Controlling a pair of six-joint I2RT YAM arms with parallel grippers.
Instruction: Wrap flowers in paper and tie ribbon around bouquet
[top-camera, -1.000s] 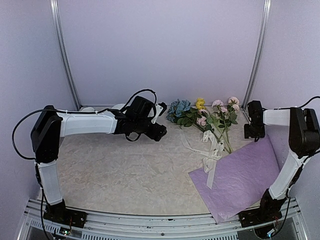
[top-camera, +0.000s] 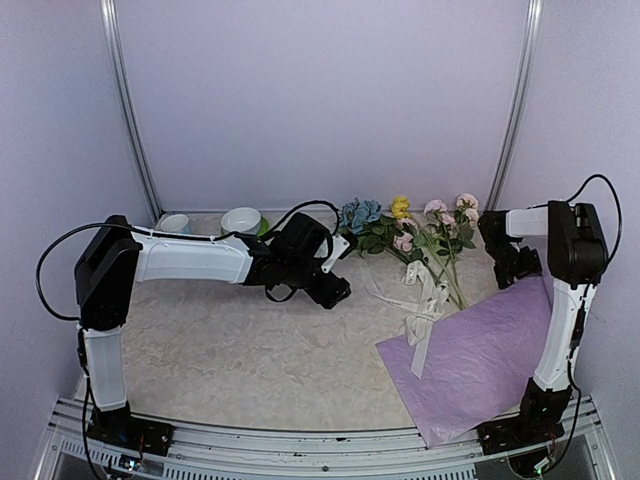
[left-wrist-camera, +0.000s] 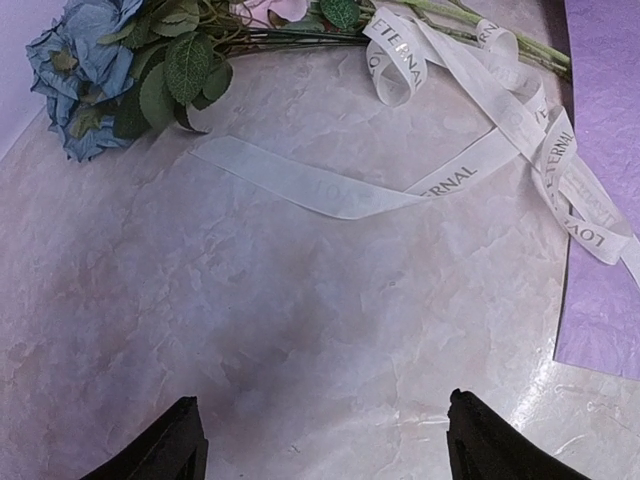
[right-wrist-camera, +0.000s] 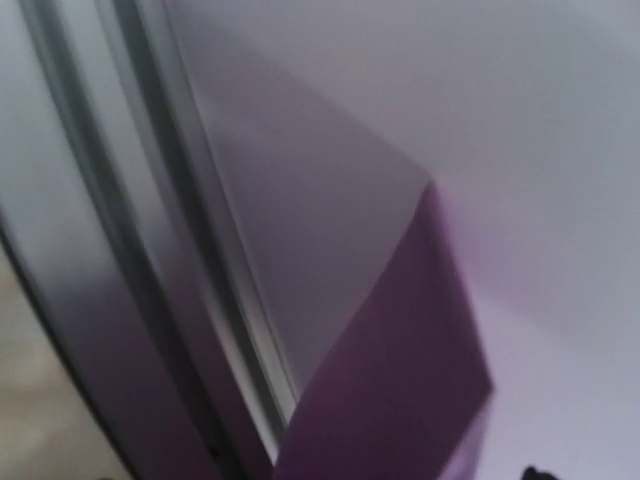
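Several fake flowers lie along the back right of the table: blue flowers (top-camera: 360, 214), a yellow flower (top-camera: 400, 206) and pink flowers (top-camera: 467, 207). A printed white ribbon (left-wrist-camera: 348, 200) trails loosely across the stems (top-camera: 452, 280) and onto the purple wrapping paper (top-camera: 480, 350). The left gripper stands open over bare table, left of the ribbon, nothing between its fingers. My right gripper (top-camera: 520, 275) is at the paper's far right corner. In the right wrist view its fingertips barely show, spread apart, with a raised paper corner (right-wrist-camera: 410, 330) between them.
A white bowl (top-camera: 241, 221) and a white cup (top-camera: 175, 223) stand at the back left, partly behind the left arm. A metal post (right-wrist-camera: 130, 240) and the side wall are close to the right gripper. The front-left table is clear.
My left gripper moved slightly right. The right arm has swung inward, its gripper now slightly lower and right. The paper's far right corner has shifted a little left.
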